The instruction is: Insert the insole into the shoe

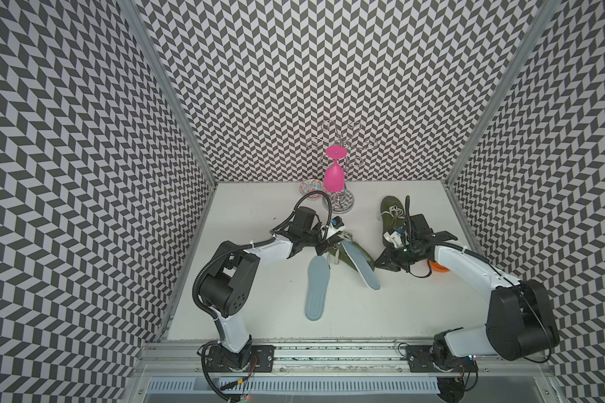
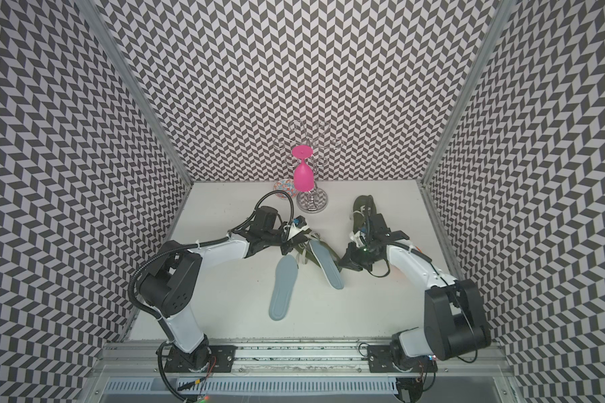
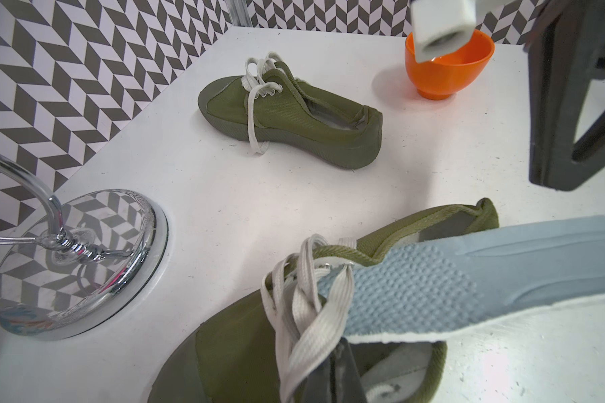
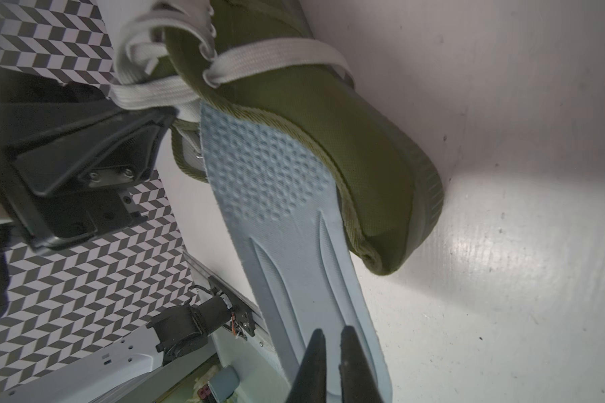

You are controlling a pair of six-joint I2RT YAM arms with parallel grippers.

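A green shoe (image 3: pixel 235 342) with white laces lies mid-table under my left gripper. The blue insole (image 4: pixel 282 215) has its dimpled front end in the shoe's opening; the rest slants out past the heel, tilted above the table. My left gripper is shut at the laces (image 3: pixel 312 315); whether thin lace or cloth is pinched does not show. In the right wrist view my right gripper lies over the insole's rear half, its fingertips a narrow slit apart. I cannot tell whether it grips the insole. A second blue insole (image 1: pixel 318 288) lies flat nearby.
Another green shoe (image 3: pixel 302 121) stands further back on the right, with an orange bowl (image 3: pixel 450 63) near it. At the back are a pink goblet (image 1: pixel 334 176) on a chrome stand (image 3: pixel 80 262) and a patterned dish (image 1: pixel 311 188). The front of the table is largely clear.
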